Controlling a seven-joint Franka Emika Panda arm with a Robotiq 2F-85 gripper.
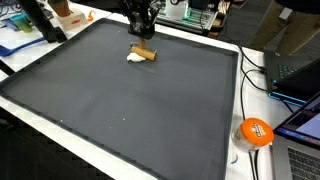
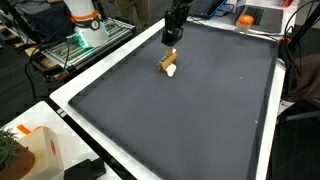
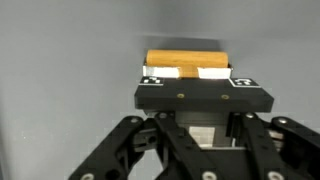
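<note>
A wooden cylinder lies level at the back of the dark table, and a short wood-coloured stem seems to rise from it. Right by the cylinder is a small white piece; whether the two are joined is unclear. My gripper points down directly above and appears shut on the stem. From the other side, the same cylinder and white piece sit below my gripper. In the wrist view the cylinder runs crosswise beyond the fingers, with a wood-coloured strip at the middle between white parts.
The dark tabletop is clear in front and to both sides. An orange-topped round object stands on the white ledge at right, beside laptops. Cables run along that edge.
</note>
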